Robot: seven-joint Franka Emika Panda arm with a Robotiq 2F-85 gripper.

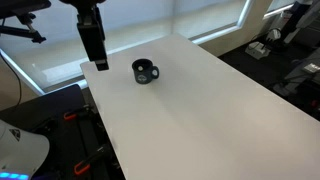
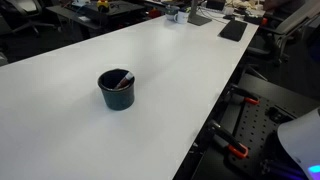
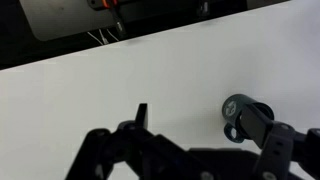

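Note:
A dark mug (image 1: pixel 143 74) stands upright on the white table, near its edge in exterior view 1, with its handle to the right. Exterior view 2 looks into the same mug (image 2: pixel 117 92), where a small red and whitish item (image 2: pixel 125 81) leans inside; what it is, I cannot tell. My gripper is open, its two fingers spread wide with table and part of the mug showing between them. In the wrist view the mug (image 3: pixel 236 108) lies by the right finger, which covers part of it. The gripper appears above the table, apart from the mug.
The white table (image 1: pixel 215 110) is otherwise clear over a wide area. At its far end in exterior view 2 stand a small cup-like item (image 2: pixel 172 13) and a dark flat object (image 2: pixel 233 30). The robot's base (image 2: pixel 300 140) is beside the table edge.

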